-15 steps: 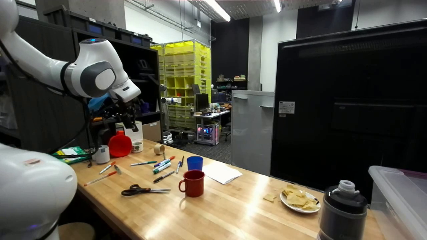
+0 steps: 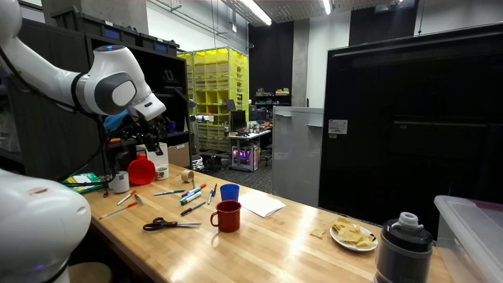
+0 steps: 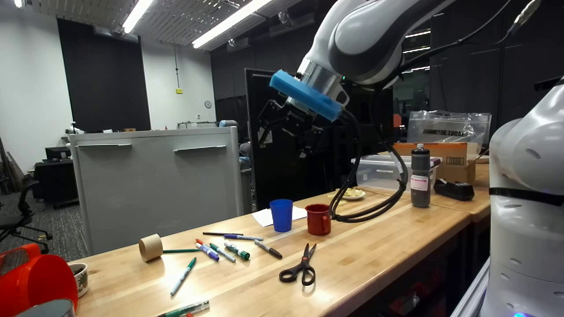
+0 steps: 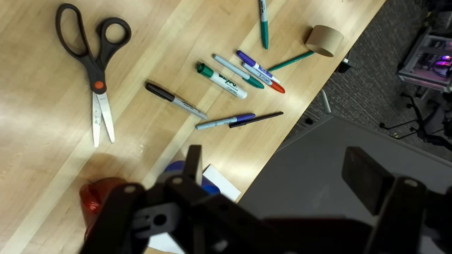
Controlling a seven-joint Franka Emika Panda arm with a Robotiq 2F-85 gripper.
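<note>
My gripper hangs open high above the table, its two fingers wide apart and nothing between them. In the second exterior view the gripper (image 3: 281,145) is well clear of everything on the wood. Several markers lie loose below, among them a thick green-capped marker (image 4: 222,81) and a black-capped one (image 4: 176,100). Black-handled scissors (image 4: 98,80) rest with blades slightly parted. A red mug (image 2: 228,216) and a blue cup (image 2: 229,192) stand upright close together; in the wrist view my gripper partly covers both.
White paper (image 2: 261,203) lies behind the cups. Toward the right are a plate of chips (image 2: 351,236), a dark bottle (image 2: 404,250) and a clear bin (image 2: 471,236). A tape roll (image 3: 150,247) and a red container (image 2: 141,170) occupy the other end. The front middle is bare.
</note>
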